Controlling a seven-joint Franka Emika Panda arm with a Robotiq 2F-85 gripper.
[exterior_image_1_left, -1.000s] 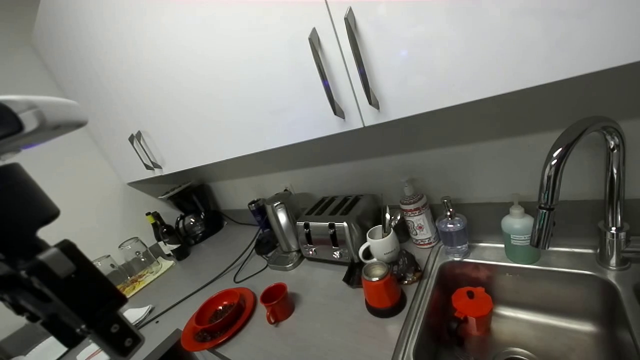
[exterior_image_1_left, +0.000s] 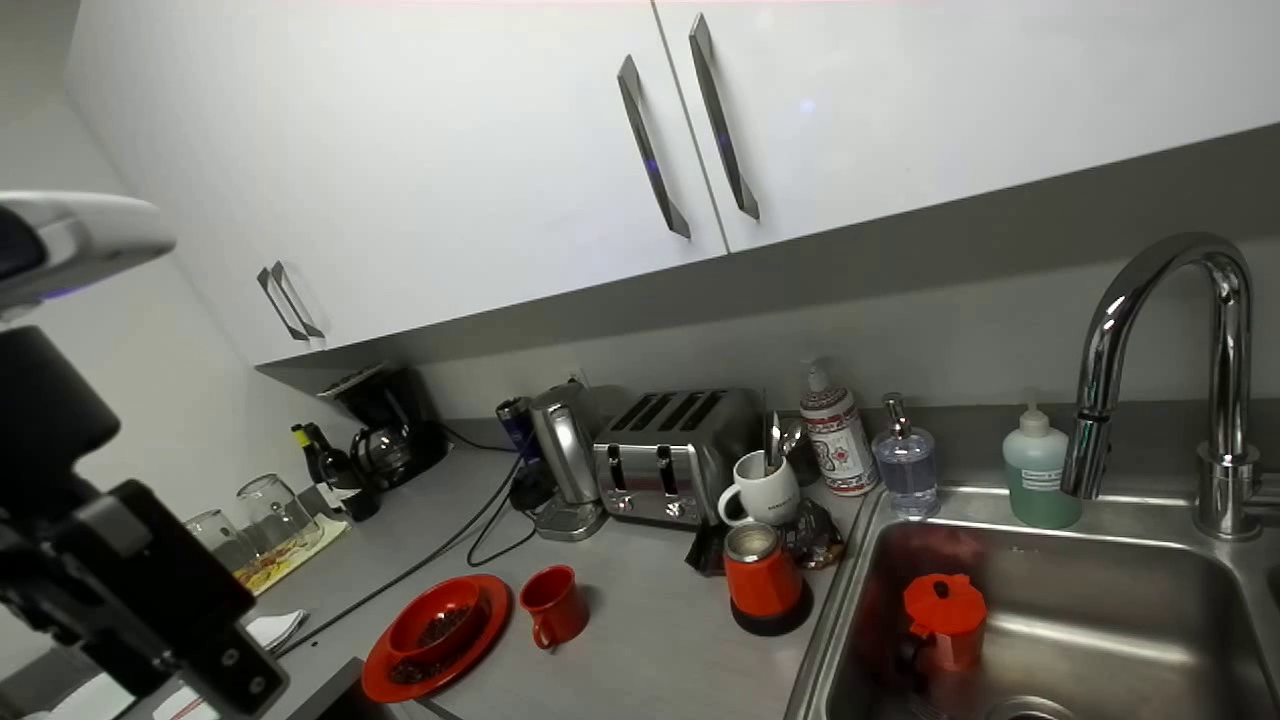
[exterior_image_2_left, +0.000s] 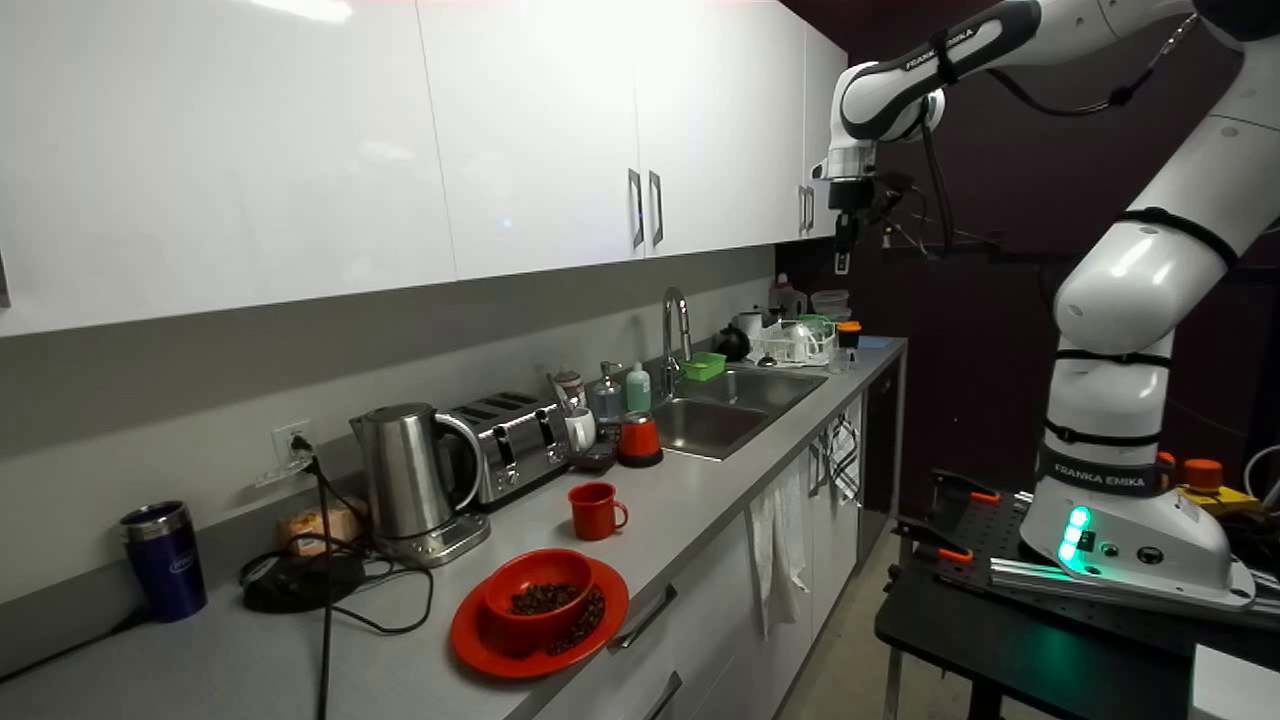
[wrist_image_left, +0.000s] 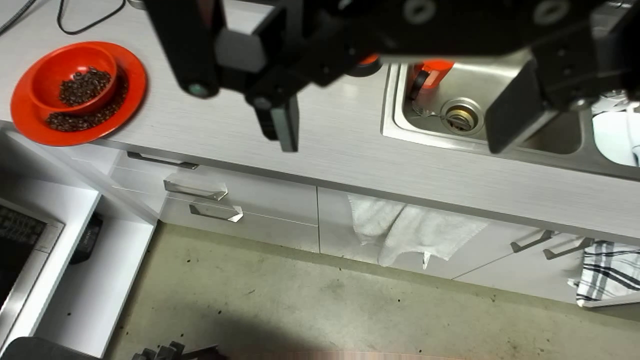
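Observation:
Wide open, with nothing between its fingers, my gripper hangs above the counter's front edge in the wrist view. A red plate (wrist_image_left: 133, 90) carries a red bowl (wrist_image_left: 42, 90) of dark beans, with more beans loose on the plate. Behind it on the counter stands a red mug (exterior_image_2_left: 596, 511). Close to the sink is an orange-red pot base (exterior_image_1_left: 763, 582) with a metal top opening and a black bottom. In the sink (exterior_image_1_left: 1128, 624) sits a red lidded pot part (exterior_image_1_left: 948, 612). From the second exterior view, the gripper (exterior_image_2_left: 843, 266) points down, well above the counter.
A toaster (exterior_image_1_left: 672, 462), a steel kettle (exterior_image_2_left: 405, 480) and a white mug with utensils (exterior_image_1_left: 763, 492) line the wall. The tall faucet (exterior_image_1_left: 1226, 372) rises behind the sink, near soap bottles. The orange-red pot base stands on the counter between the red mug and the sink.

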